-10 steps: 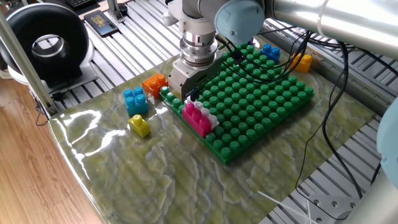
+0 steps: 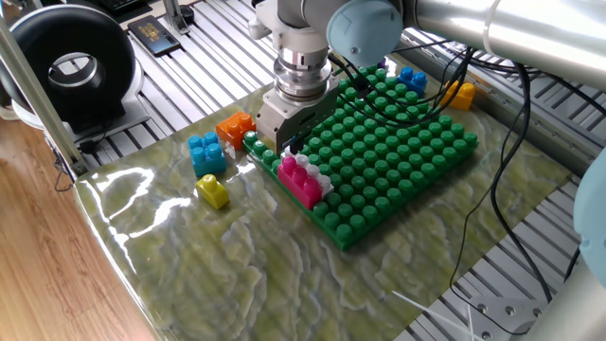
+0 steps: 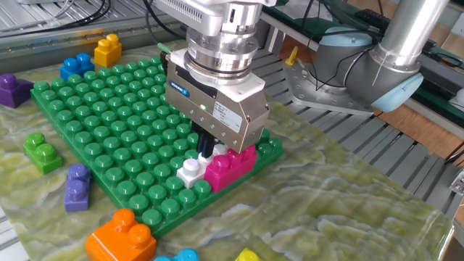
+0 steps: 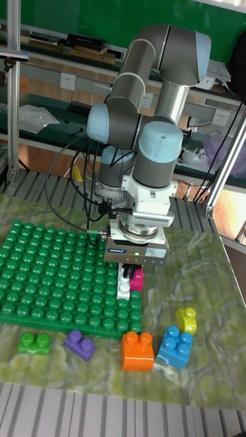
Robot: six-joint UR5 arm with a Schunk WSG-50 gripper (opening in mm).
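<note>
A pink brick sits along the edge of the green baseplate. Right beside it, on its inner side, is a white brick, partly covered by my gripper and the pink brick. My gripper points down over these two, its dark fingertips low at the white brick's studs. In the third view the gripper is again at the white brick, with the pink brick to its right. The dark fingers look close together; whether they clamp the white brick does not show clearly.
Off the plate lie orange, light blue, yellow, purple and lime green bricks. Dark blue and amber bricks lie behind. Cables hang over the plate in the first view. Most of the plate is bare.
</note>
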